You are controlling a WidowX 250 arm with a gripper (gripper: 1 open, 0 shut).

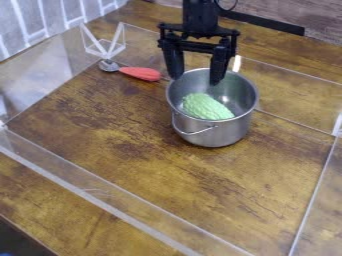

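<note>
My black gripper (198,62) stands open above the back rim of a steel pot (211,128), its two fingers spread apart with nothing held between them. The pot sits on the wooden table and holds a pale green, textured item (203,107), which looks like a cabbage or similar vegetable, lying on its bottom below the gripper.
A red-handled utensil (138,73) with a metal head lies left of the pot. A small white object (235,64) is behind the pot. Clear partitions border the wooden surface (147,190), which is bare at the front and left.
</note>
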